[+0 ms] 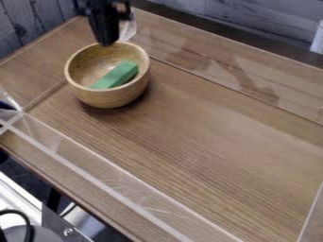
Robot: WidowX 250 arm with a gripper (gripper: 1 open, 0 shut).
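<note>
A wooden bowl [89, 95] stands on the table's upper left. A green block [116, 75] lies inside it. My gripper [106, 34] is above the bowl's back rim, blurred and partly cut off by the top edge of the view; whether it is open or shut does not show.
The wooden table [202, 151] is bare to the right and front of the bowl. A white object [127, 28] is at the upper right edge of the view. Clear tape crosses the table's left edge, and a dark gap with cables lies at the lower left.
</note>
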